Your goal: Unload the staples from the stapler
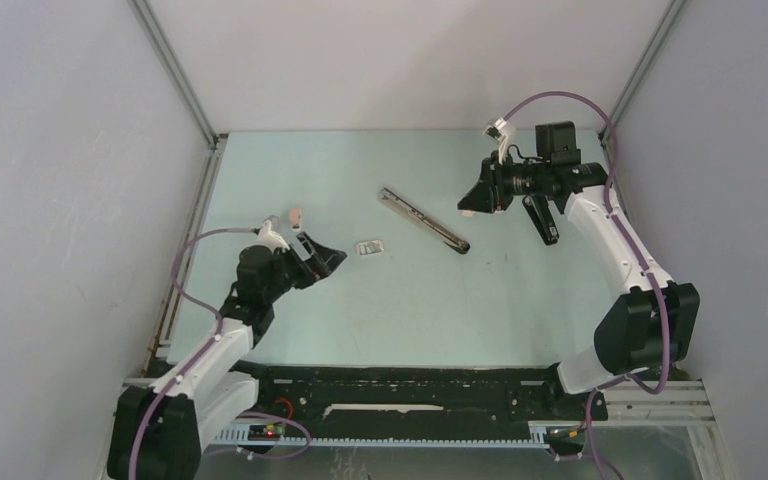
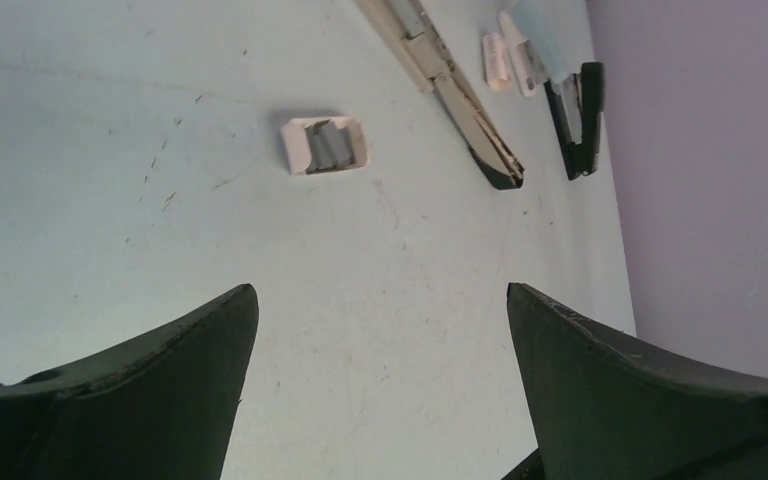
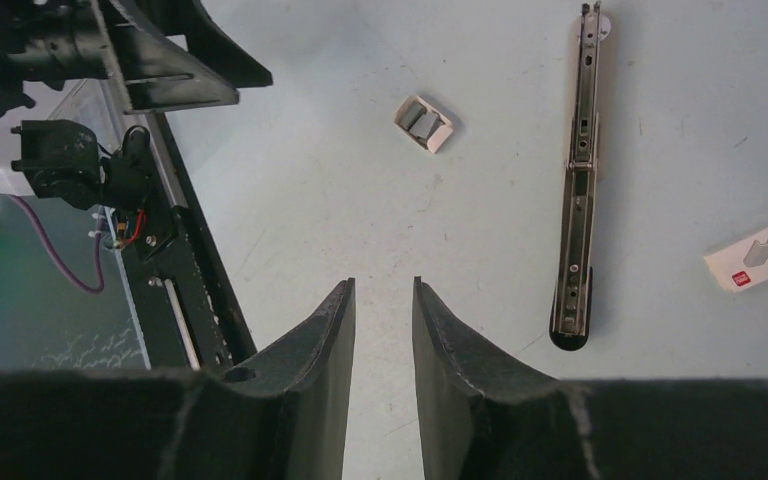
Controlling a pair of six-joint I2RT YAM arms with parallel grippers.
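A long stapler (image 1: 420, 218) lies opened out flat on the table, also seen as a long metal channel (image 3: 580, 200) in the right wrist view. A small box with grey staple strips (image 1: 370, 248) (image 2: 325, 146) sits left of it. My left gripper (image 1: 325, 255) is open, left of that box, with nothing between its fingers. My right gripper is raised to the right of the stapler, its fingertips a little apart and nothing visible between them.
A pale box (image 3: 755, 255) lies right of the stapler, a dark tool (image 1: 542, 222) farther right. A small pink item (image 1: 295, 217) lies at the left. The front of the table is clear.
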